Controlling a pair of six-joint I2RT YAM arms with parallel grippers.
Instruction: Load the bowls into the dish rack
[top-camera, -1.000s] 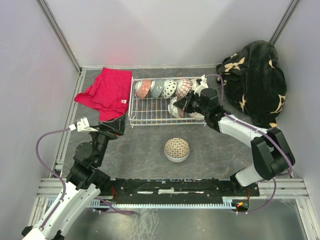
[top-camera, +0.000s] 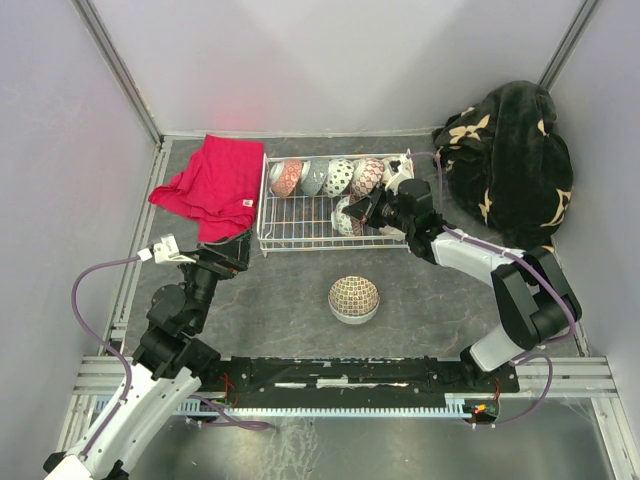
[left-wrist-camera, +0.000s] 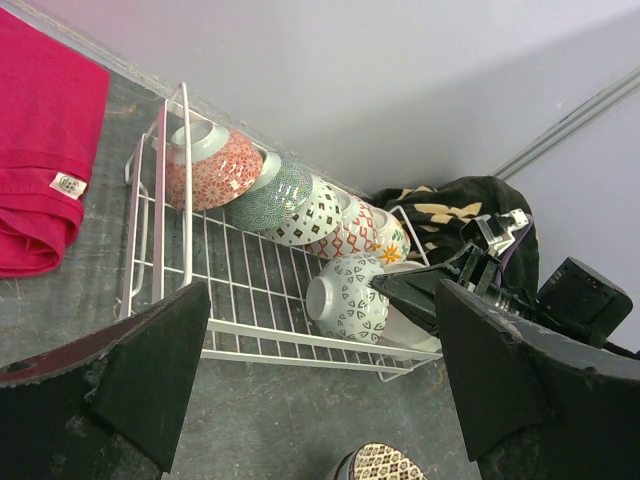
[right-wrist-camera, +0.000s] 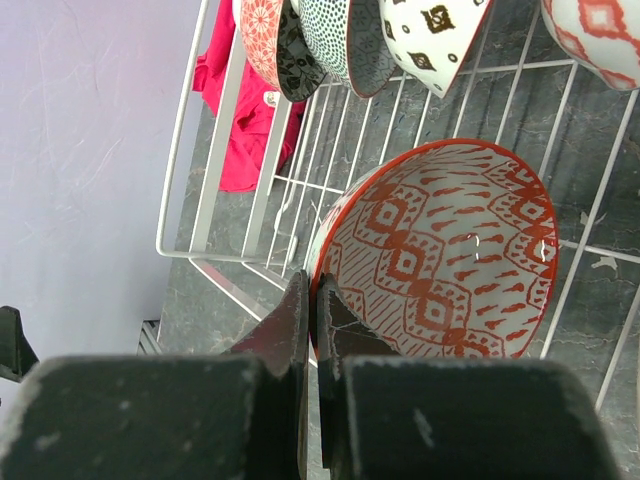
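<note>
A wire dish rack (top-camera: 300, 240) holds a back row of patterned bowls, among them a red one (top-camera: 285, 178), a green one (top-camera: 313, 177) and a black-dotted one (top-camera: 338, 177). My right gripper is shut on the rim of a white bowl with red patterned inside (right-wrist-camera: 435, 260), lying on its side in the front right of the rack. Another bowl sits just right of it, partly hidden. My left gripper (top-camera: 236, 250) stands open at the rack's front left corner, empty. A bowl with a grid pattern (top-camera: 353, 296) rests on the floor in front of the rack.
A red cloth (top-camera: 215, 185) lies left of the rack and a dark fleece (top-camera: 505, 170) right of it. The rack's front left part is empty. Walls close in at the back and sides; the floor between the arms is mostly clear.
My right arm has shifted very slightly, with the bowl in its grip nudged a little leftward. The left arm is unchanged.
</note>
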